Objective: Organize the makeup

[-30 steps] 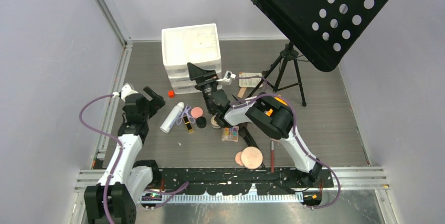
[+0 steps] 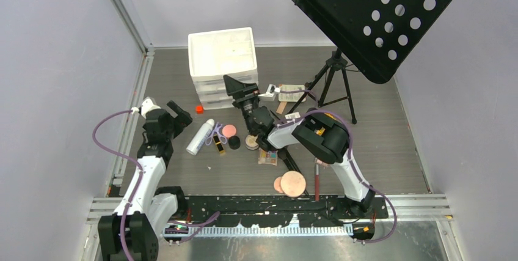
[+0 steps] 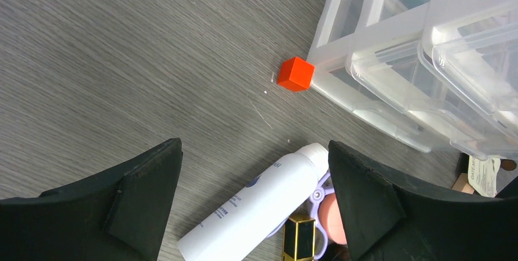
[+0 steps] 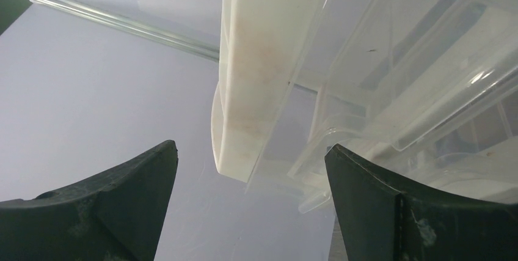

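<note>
A white organizer with clear drawers (image 2: 221,53) stands at the back. My right gripper is open at its drawer fronts, at the upper front right of the unit. My left gripper hangs open at the left, above bare table beside a white spray can (image 3: 244,212). Makeup lies in front: a pink round case (image 2: 229,131), a black round jar (image 2: 234,142), a gold-black tube (image 2: 218,145), a colour palette (image 2: 268,158), a large powder compact (image 2: 292,183) and brushes (image 2: 317,180). Purple scissors (image 2: 217,134) lie among them.
An orange cube (image 3: 295,73) sits beside the drawers. A black perforated stand (image 2: 379,22) with tripod occupies the back right, near a pale palette (image 2: 291,90). The table is clear at the far left and right.
My right arm has shifted slightly to the right, with its gripper still at the drawers. The left arm and the objects look unchanged.
</note>
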